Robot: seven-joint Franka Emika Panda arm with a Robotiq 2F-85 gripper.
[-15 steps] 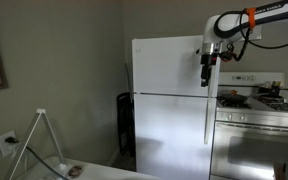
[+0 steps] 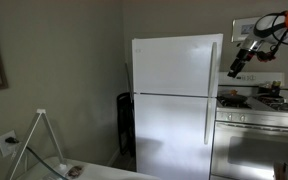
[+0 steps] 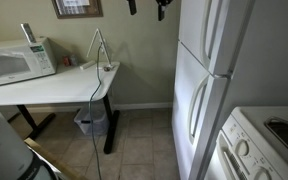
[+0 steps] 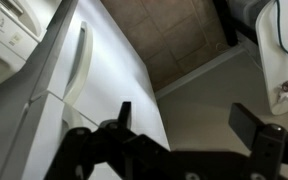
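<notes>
My gripper stands open in the wrist view, its two dark fingers [image 4: 124, 118] wide apart and nothing between them. In exterior view 1 the gripper [image 2: 234, 71] appears high up, just right of the white refrigerator [image 2: 170, 125], with the stove behind. Only its dark fingertips [image 3: 162, 14] enter exterior view 2, at the top edge. The refrigerator's doors look shut. A long upper handle [image 4: 79, 62] runs along one door in the wrist view, clear of the fingers. The lower handle [image 2: 208, 121] is at the door's right edge.
A white stove [image 2: 254, 150] with a dark pan [image 2: 233, 98] on top adjoins the refrigerator. Across the floor, a white table [image 3: 59, 88] carries a microwave [image 3: 14, 62]. A grey bin [image 3: 91, 122] sits under it. Tiled floor [image 3: 139, 140] lies free between.
The arm has swung right, from in front of the refrigerator's upper door to past its right edge, and the gripper has risen slightly. The refrigerator doors look unmoved.
</notes>
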